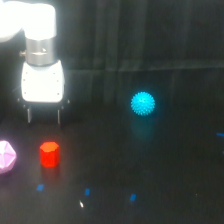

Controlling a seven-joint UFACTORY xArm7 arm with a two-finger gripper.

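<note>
At the upper left my white gripper [44,119] points downward, its two dark fingers standing apart with nothing visible between them. The gripper is open. Below the fingertips, apart from them in the picture, a small red block [49,154] rests on the dark surface. A pink faceted ball [6,156] is partly cut off by the left edge. To the right, a light-blue knobbly ball [143,103] sits well away from the gripper.
Small blue marks [87,191] and a white speck dot the dark surface [165,165] toward the front. A wide stretch at centre and right is clear. Dark cloth-like backing [120,40] rises behind.
</note>
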